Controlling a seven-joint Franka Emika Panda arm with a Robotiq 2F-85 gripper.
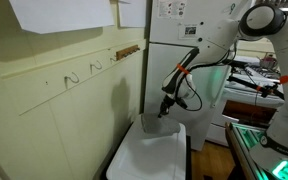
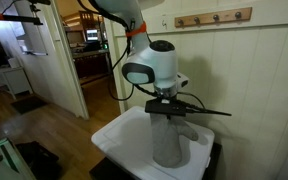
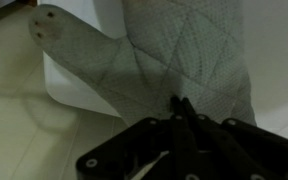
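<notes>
A grey quilted oven mitt [image 2: 168, 145] hangs upright over the white tabletop [image 2: 124, 132] in exterior view 2, its thumb sticking out to the right. My gripper [image 2: 168, 118] is above it, fingers pointing down and shut on the cloth at its upper end. Up close in the wrist view, the mitt [image 3: 164, 60] fills the middle, with its thumb toward the upper left. The fingertips of my gripper press together against the fabric. In exterior view 1 the mitt [image 1: 159, 127] is at the table's far end; whether its lower edge touches the top is unclear.
A cream wall with metal hooks [image 1: 72, 77] and a wooden peg rack [image 1: 127, 52] runs along one side of the table. The white fridge [image 1: 179, 75] stands behind the arm. Most of the near tabletop [image 1: 139, 162] is bare.
</notes>
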